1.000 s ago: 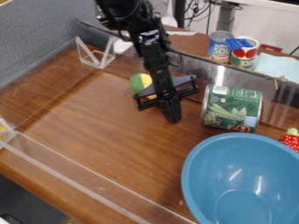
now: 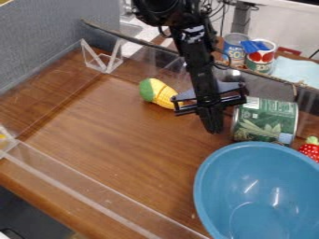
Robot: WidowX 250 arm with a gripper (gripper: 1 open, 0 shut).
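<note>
The black robot arm reaches down from the top to the wooden surface, its gripper [image 2: 212, 121] low and just left of a green can [image 2: 266, 121] lying on its side. The gripper looks shut, with nothing visible between its fingers. A yellow toy vegetable [image 2: 157, 92] with a green end lies to the left of the gripper, behind it.
A large blue bowl [image 2: 256, 191] fills the lower right, with a red strawberry toy [image 2: 311, 149] beside it. Clear plastic walls edge the surface. Cans [image 2: 234, 49] stand behind at upper right. The left and middle wood is clear.
The gripper has moved right, toward the green can, uncovering more of the yellow toy. The can appears slightly shifted.
</note>
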